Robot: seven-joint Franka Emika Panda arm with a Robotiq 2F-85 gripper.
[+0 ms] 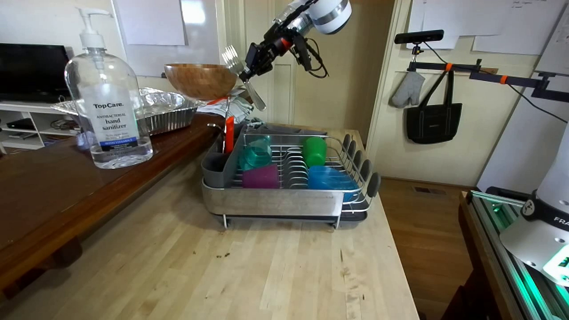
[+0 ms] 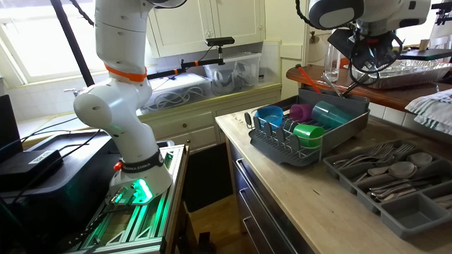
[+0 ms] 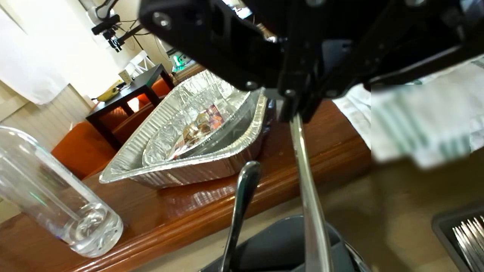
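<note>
My gripper [image 1: 246,74] is shut on a metal fork, held in the air above and behind the dish rack [image 1: 277,202]. In exterior view 1 the fork [image 1: 258,99] slants, tines up to the left and handle down to the right. The wrist view shows the fork's handle [image 3: 309,199] running down from the fingers, over the rack's grey utensil holder [image 3: 276,244]. Another utensil's handle [image 3: 245,195] stands up beside it there. In exterior view 2 the gripper [image 2: 367,72] is partly hidden by dark hardware and cables.
A grey cutlery tray [image 2: 417,211] with several utensils lies beside the rack. Cups, including a green cup [image 2: 308,134], sit in the rack. The raised wooden counter [image 1: 101,200] carries a sanitizer bottle [image 1: 109,106], a foil pan [image 3: 181,174] and a wooden bowl [image 1: 200,80].
</note>
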